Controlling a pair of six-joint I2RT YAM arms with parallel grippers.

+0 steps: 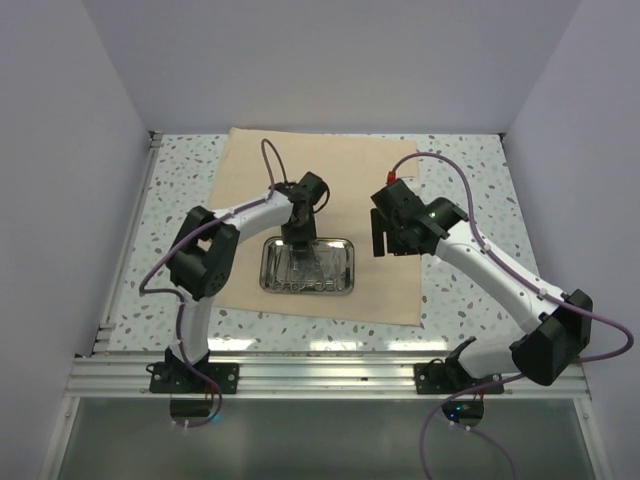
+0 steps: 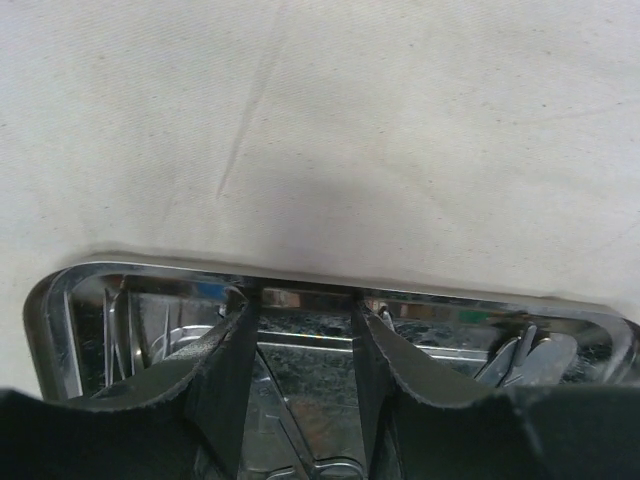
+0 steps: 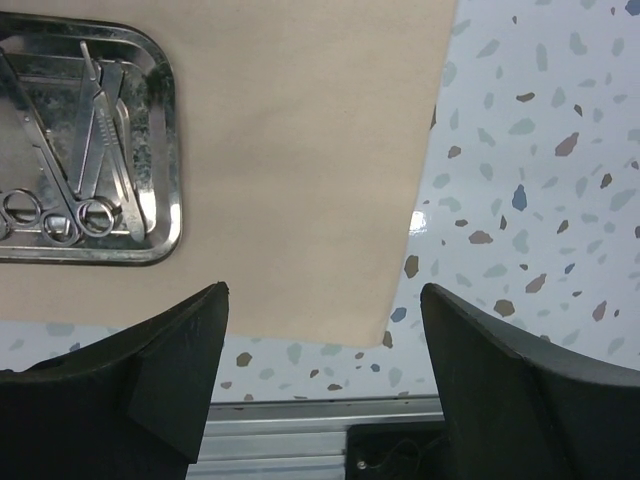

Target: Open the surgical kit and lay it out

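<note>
A shiny metal tray [image 1: 350, 288] with several steel instruments in it lies on a beige cloth [image 1: 385, 300]. My left gripper is over the tray's far rim, its fingers parted. Between and below them, a slim scissor-like instrument [image 2: 290, 430] shows in the tray, not clasped. The left arm hides part of the tray in the top view. To the right of the tray my right gripper [image 1: 382, 232] hovers above the cloth, open and empty. In the right wrist view, ring-handled instruments [image 3: 75, 215] lie side by side at the tray's right end.
Bare cloth [image 3: 300, 180] spreads to the right of the tray and behind it. The speckled tabletop [image 3: 540, 200] borders the cloth. A metal rail [image 1: 330, 370] runs along the front edge.
</note>
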